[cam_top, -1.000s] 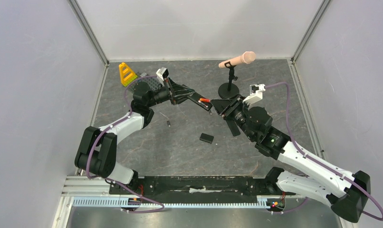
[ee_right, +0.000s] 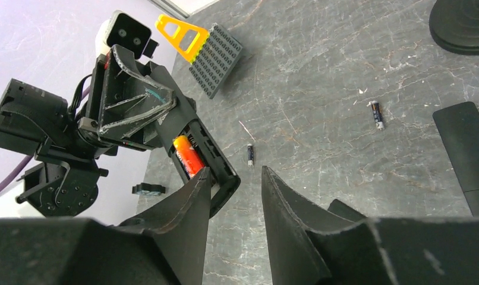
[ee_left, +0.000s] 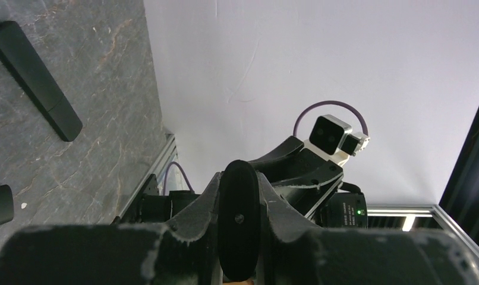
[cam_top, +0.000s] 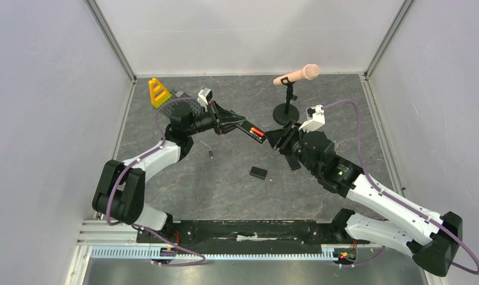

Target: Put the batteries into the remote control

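Note:
My left gripper (cam_top: 228,120) is shut on the black remote control (cam_top: 249,127), held in the air; in the left wrist view the remote (ee_left: 239,219) fills the space between the fingers. In the right wrist view its compartment faces up with an orange battery (ee_right: 188,155) inside. My right gripper stands part open at the remote's lower end, its left finger overlapping it; nothing clear is between the fingertips. Loose small batteries (ee_right: 377,115) lie on the grey table.
A dark slab (ee_right: 464,154) and a small black block (cam_top: 258,172) lie on the table. A stand (cam_top: 286,113) holding a pink cylinder is at the back; a yellow-handled scraper (cam_top: 159,93) is back left.
The orange battery now sits lower and more in line within the compartment. The left gripper and remote have shifted slightly; the right gripper has moved a little.

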